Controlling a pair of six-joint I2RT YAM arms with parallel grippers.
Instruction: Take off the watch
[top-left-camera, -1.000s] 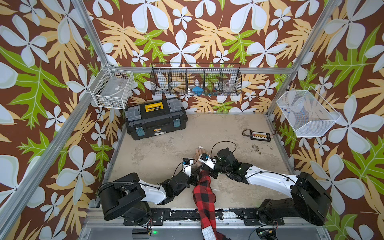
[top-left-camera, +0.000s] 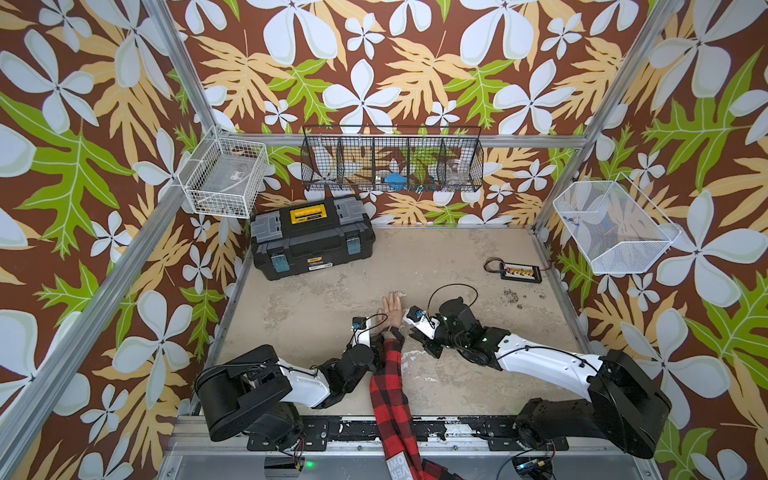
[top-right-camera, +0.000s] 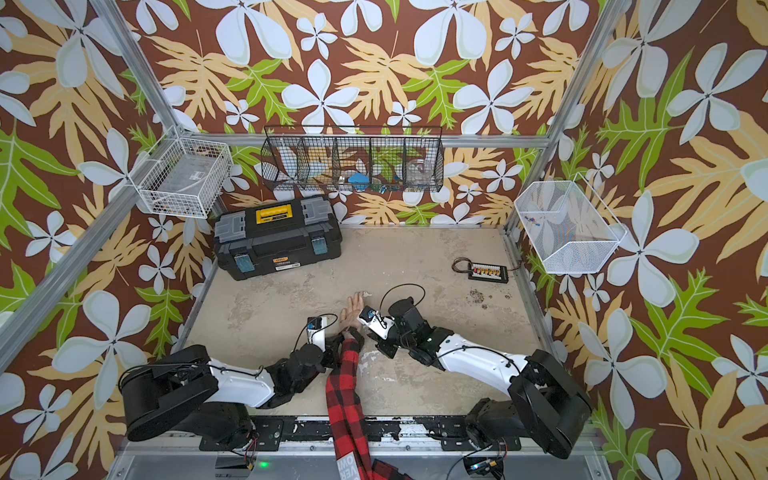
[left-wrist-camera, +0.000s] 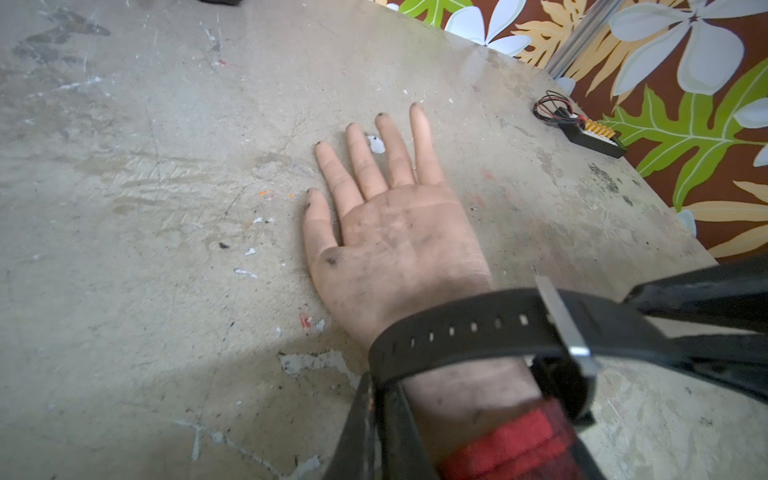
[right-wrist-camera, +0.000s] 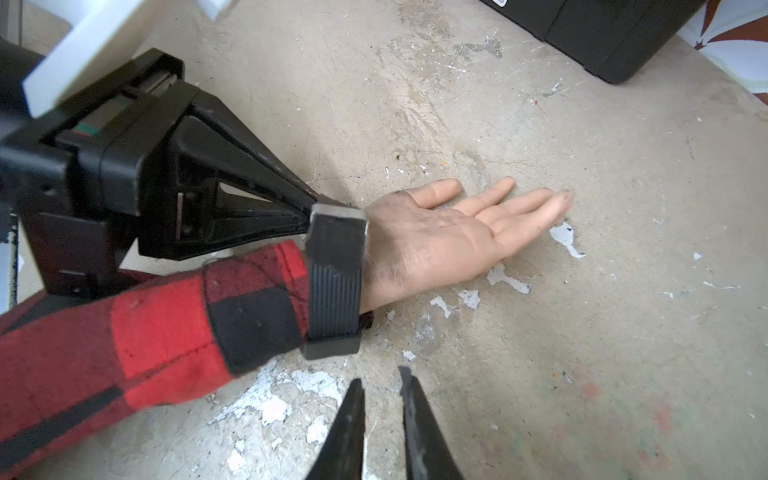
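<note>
A black watch strap (left-wrist-camera: 472, 332) with a pale metal buckle (left-wrist-camera: 566, 324) circles the wrist of a fake hand (left-wrist-camera: 400, 248), lying palm up in a red plaid sleeve (left-wrist-camera: 512, 444). At the strap's thumb side, my left gripper is shut on it. The right wrist view shows the strap (right-wrist-camera: 334, 288) from its other side, standing up off the wrist. My right gripper has its fingertips a little apart, with nothing between them, just beyond the strap. The watch face is hidden beneath the wrist.
A black toolbox (top-left-camera: 312, 240) stands at the back left of the table. A small board with orange connectors (top-left-camera: 520, 273) and cables lies at the right. Wire baskets (top-left-camera: 392, 164) hang at the back and sides. Much of the tabletop is bare.
The wrist that was right at the right gripper's fingers is now a little clear of them. The hand and sleeve have shifted left, the left gripper slightly left too.
</note>
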